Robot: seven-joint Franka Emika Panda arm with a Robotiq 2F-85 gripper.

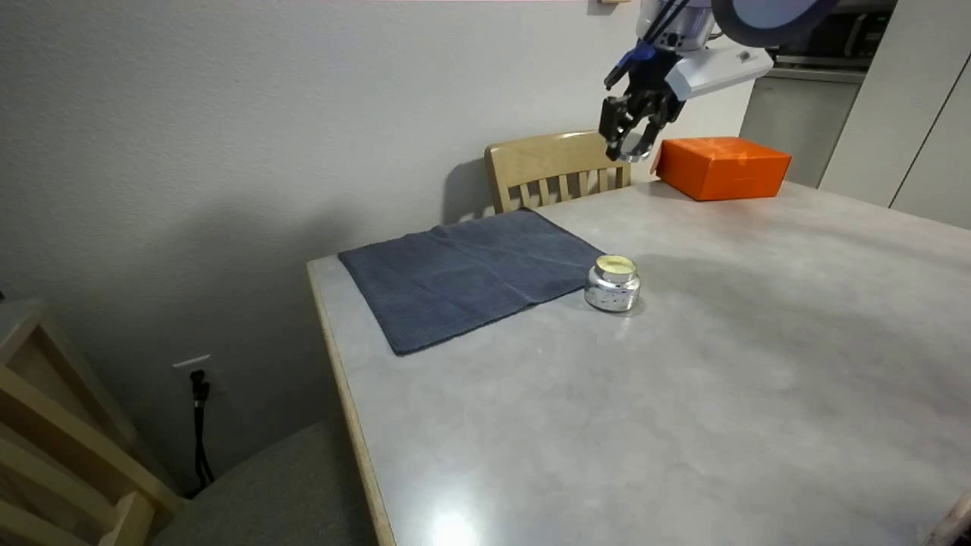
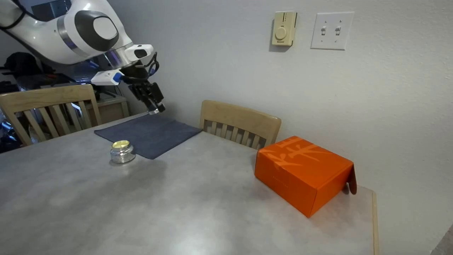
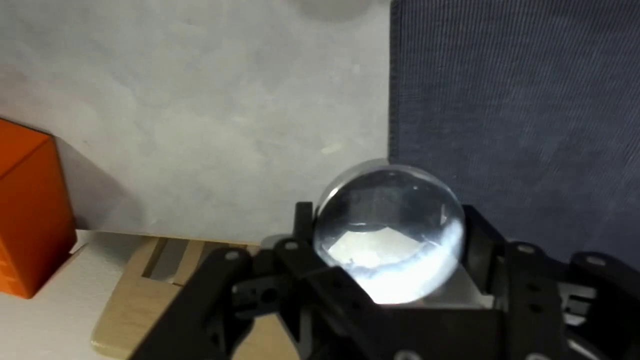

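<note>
A round, shiny silver lid is pinched edge to edge by my gripper; its mirror-like face fills the space between the black fingers. High above the table, at the chair side, the gripper and lid appear tilted in exterior view 1. Exterior view 2 shows the gripper over the far part of the cloth, with only a sliver of the lid showing. Below and apart from it, a silver glass jar stands upright and uncovered, its top pale yellow. The jar sits right by a corner of the blue-grey cloth.
An orange box occupies the table's far end, by the wall. One wooden chair backs onto the wall side, and a second chair stands at another side. Much of the grey tabletop is bare.
</note>
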